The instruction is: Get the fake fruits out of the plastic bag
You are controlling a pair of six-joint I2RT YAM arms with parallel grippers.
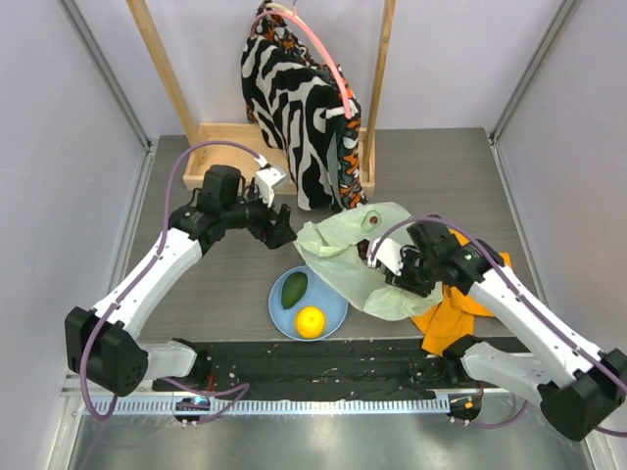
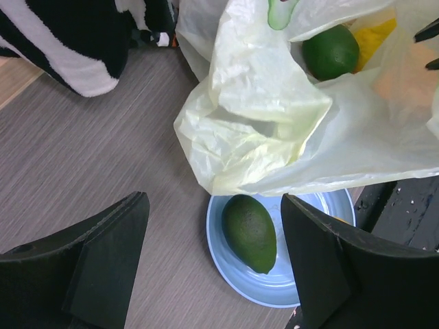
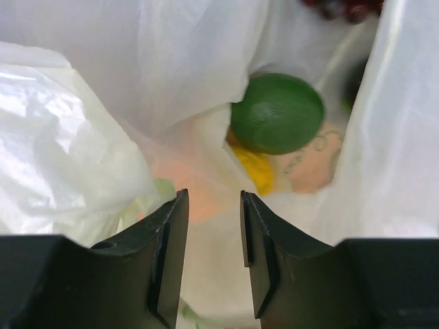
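Observation:
A crumpled pale green plastic bag (image 1: 338,235) lies right of centre, its mouth facing up in the right wrist view. Inside it are a dark green fruit (image 3: 278,113), part of a yellow fruit (image 3: 256,168) and dark red round fruit (image 3: 357,12). My right gripper is open over the bag, with only plastic visible behind the gap; whether it touches the film, I cannot tell. To the bag's left, my left gripper is held open and empty. A blue plate (image 1: 335,302) carries a green avocado (image 1: 294,290) and a yellow fruit (image 1: 310,322).
An orange cloth (image 1: 453,318) is bunched at the bag's right. Behind stands a wooden rack (image 1: 225,134) hung with a zebra-patterned fabric (image 1: 294,108). Bare table (image 1: 216,294) extends to the left of the plate.

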